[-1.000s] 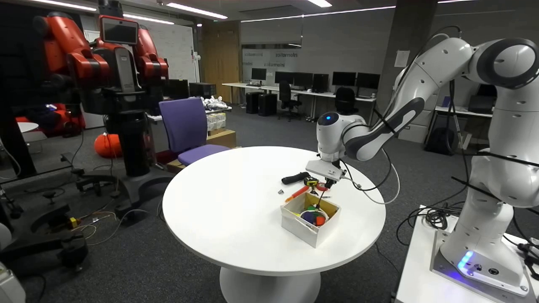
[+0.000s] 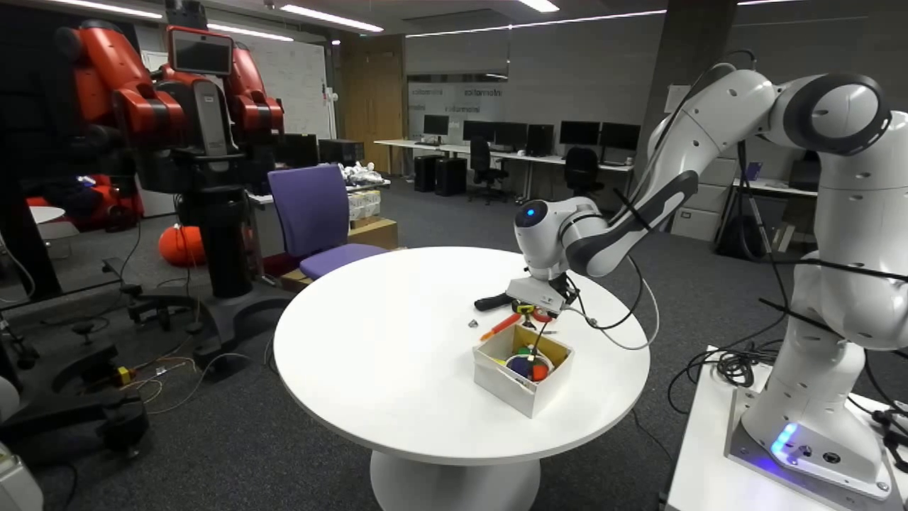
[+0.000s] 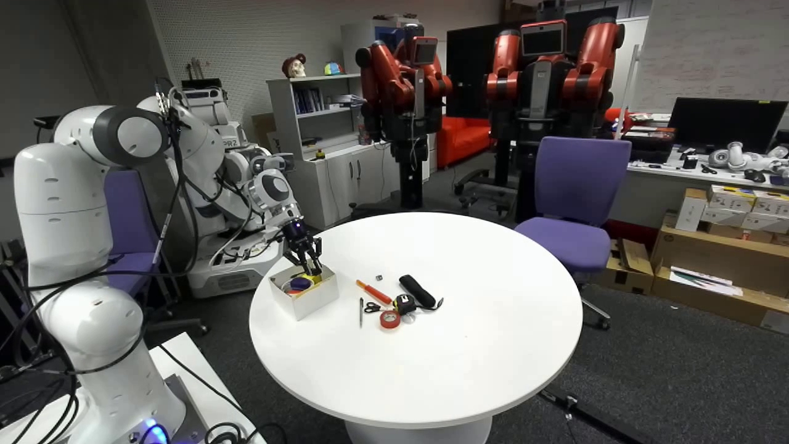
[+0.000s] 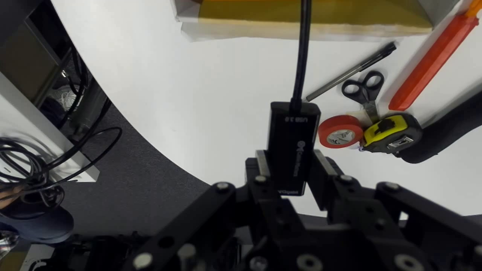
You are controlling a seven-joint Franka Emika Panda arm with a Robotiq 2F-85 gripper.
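Observation:
In the wrist view my gripper is shut on a black USB adapter (image 4: pixel 292 128), with a finger on either side of it. A black cable (image 4: pixel 303 49) runs from the adapter up toward the box. From exterior view 2, the gripper (image 3: pixel 314 265) appears over the open white box (image 3: pixel 316 296), which stands near the table's edge. Inside the box (image 2: pixel 508 385) lie a blue item and an orange-red one, along with other colourful things, seen in exterior view 1. The adapter itself is hard to make out in the exterior views.
Beside the box lie a pen (image 4: pixel 350 72), scissors (image 4: pixel 365 90), red tape (image 4: pixel 339 131), a yellow-black tape measure (image 4: pixel 392 133), a red-orange tool (image 4: pixel 433 63) and a black object (image 3: pixel 416 291). Much of the round table (image 3: pixel 458 355) is bare.
In exterior view 1 the arm and gripper have shifted left and slightly down. The box and the loose items on the table look unmoved.

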